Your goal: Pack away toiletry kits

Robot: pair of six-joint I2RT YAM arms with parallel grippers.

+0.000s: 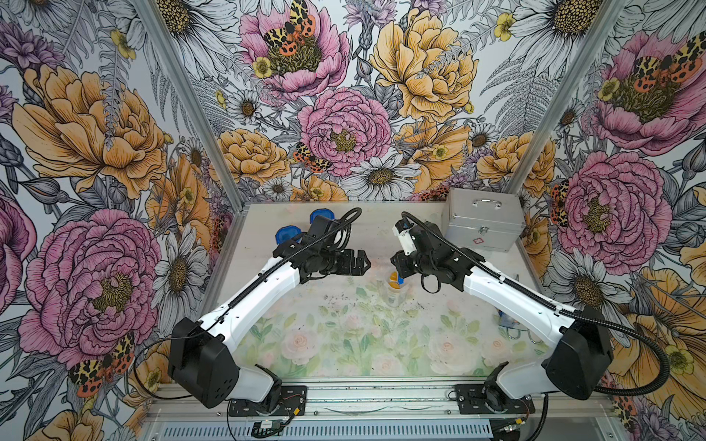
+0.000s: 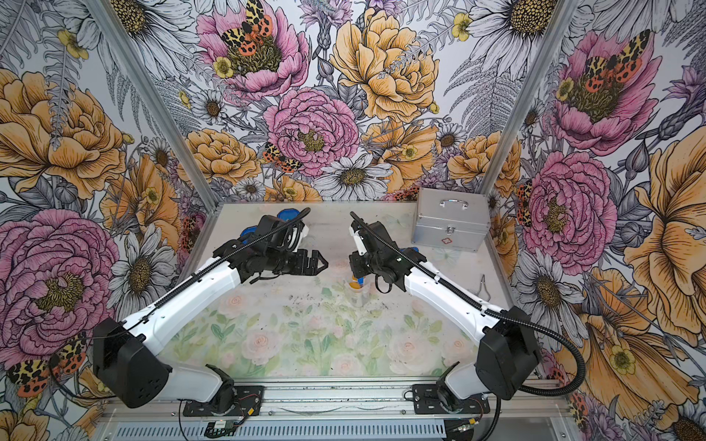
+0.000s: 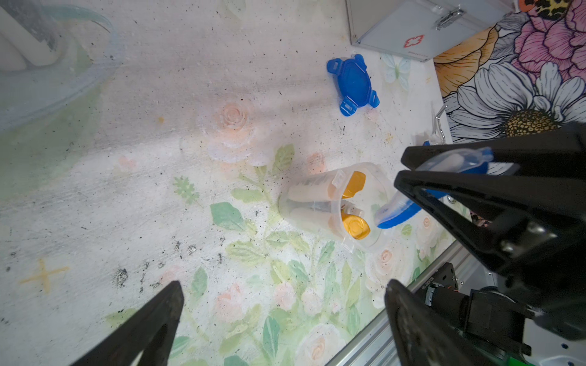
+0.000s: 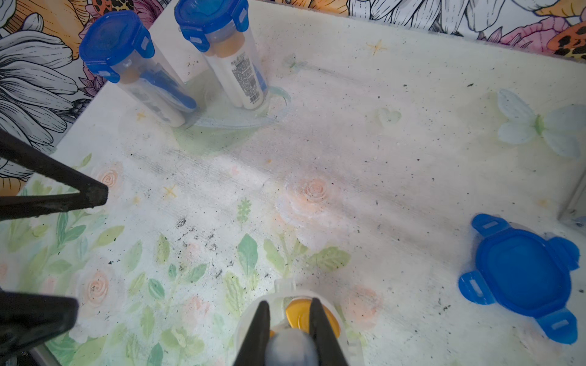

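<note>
A clear cup [image 3: 311, 210] with orange-capped items stands mid-table. My right gripper [image 1: 400, 261] is above it; in the left wrist view a clear-and-blue object [image 3: 399, 207] is at its fingers, resembling a toothbrush case, and whether it is gripped is unclear. My left gripper [image 1: 356, 263] hangs open left of the cup, with nothing between its fingers. Two filled containers with blue lids [image 4: 116, 45] stand at the back left. A loose blue lid [image 4: 522, 268] lies right of the cup.
A silver case [image 1: 481, 224] sits at the back right. Metal tongs or a similar tool [image 2: 481, 286] lie at the right edge. The front of the table is mostly clear.
</note>
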